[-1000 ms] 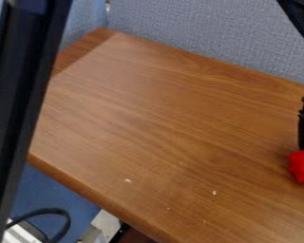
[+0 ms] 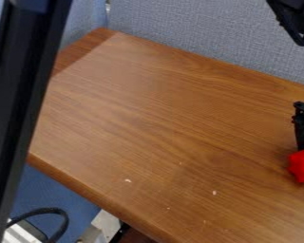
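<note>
At the right edge of the wooden desk [image 2: 155, 123], a red object [image 2: 302, 165] is partly cut off by the frame. A black shape [image 2: 303, 123], which looks like part of my gripper, sits just above and behind it, mostly out of view, so its fingers and their state are unclear. More black hardware [image 2: 292, 15] hangs at the top right, against the partition.
The middle and left of the desk are bare apart from small specks. A grey fabric partition [image 2: 193, 33] borders the back. A black post [image 2: 18, 104] stands at the left; a cable [image 2: 60, 223] lies below the front edge.
The black shape beside the red object has shifted slightly left, and so has the hardware at the top right. The red object looks about the same.
</note>
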